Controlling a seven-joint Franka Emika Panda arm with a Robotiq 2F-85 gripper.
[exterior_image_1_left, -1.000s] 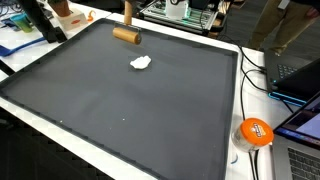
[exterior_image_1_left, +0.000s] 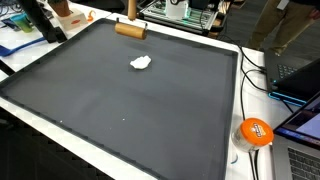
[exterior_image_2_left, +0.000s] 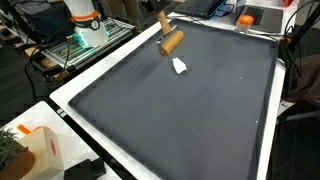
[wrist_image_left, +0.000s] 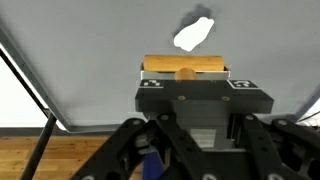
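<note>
A wooden mallet with a cylindrical head (exterior_image_1_left: 130, 30) is held head down near the far edge of the grey board (exterior_image_1_left: 120, 110). In exterior view 1 its handle (exterior_image_2_left: 164, 21) rises to the top edge of the picture. From the wrist view, my gripper is shut on the handle, and the mallet head (wrist_image_left: 205, 63) shows just past its black fingers (wrist_image_left: 242, 100). Whether the head touches the board, I cannot tell. A small white crumpled-looking piece (wrist_image_left: 194, 34) lies apart from the mallet on the board, also visible in exterior view 2 (exterior_image_2_left: 179, 65).
An orange-topped container (exterior_image_1_left: 254, 135) stands beside the board's right side, with a laptop (exterior_image_1_left: 290, 85) and cables beyond. Dark equipment (exterior_image_1_left: 45, 20) sits at the far left. Most of the board is bare.
The mallet has shifted slightly up and right in exterior view 1. It stays in the grip, and the white piece has not moved.
</note>
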